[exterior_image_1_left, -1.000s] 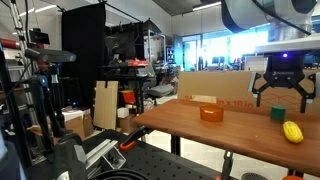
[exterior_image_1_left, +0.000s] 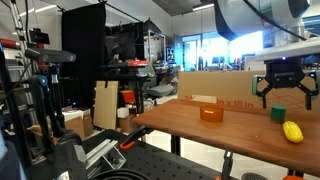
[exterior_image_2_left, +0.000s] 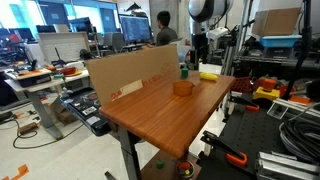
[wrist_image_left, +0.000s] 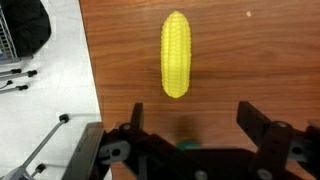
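Over the right end of the table my gripper (exterior_image_1_left: 286, 102) hangs open, its fingers wide apart with nothing held. Below it stands a small green cup (exterior_image_1_left: 277, 114); in the wrist view only a sliver of green (wrist_image_left: 188, 144) shows, largely hidden by the gripper. A yellow corn cob (wrist_image_left: 176, 55) lies on the wooden table (wrist_image_left: 120, 65), just beyond the fingertips in the wrist view. In the first exterior view this corn (exterior_image_1_left: 292, 131) is nearer the camera than the cup. An orange bowl (exterior_image_1_left: 211, 113) sits well to the left, around mid-table.
A tan board (exterior_image_2_left: 140, 73) stands upright along one long side of the table. Bare tabletop (exterior_image_2_left: 170, 116) stretches out past the bowl. Beyond the table's edge, the wrist view shows pale floor (wrist_image_left: 65, 90) and a black bag (wrist_image_left: 27, 25).
My gripper has shifted slightly above the cup and stays open. The cup, corn and bowl keep their places.
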